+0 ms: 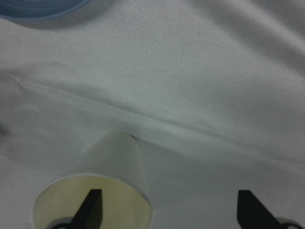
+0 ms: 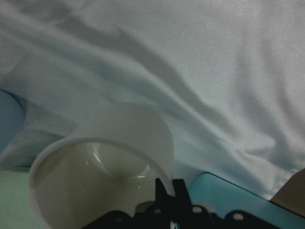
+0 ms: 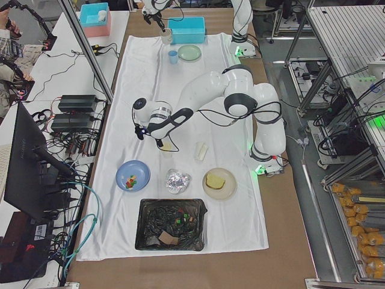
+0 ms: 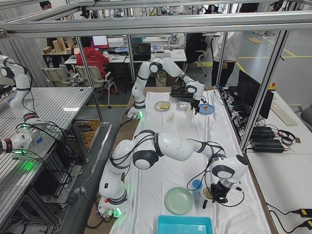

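A pale cream cup fills the lower left of the left wrist view. My left gripper is open over it, one finger at the cup's mouth and the other outside. In the right wrist view my right gripper is shut on the rim of a white mug, near a blue cup, a green plate and a teal bin.
A blue plate with food, a foil piece, a beige plate and a black lined tray occupy one table end. The middle of the white cloth is mostly clear.
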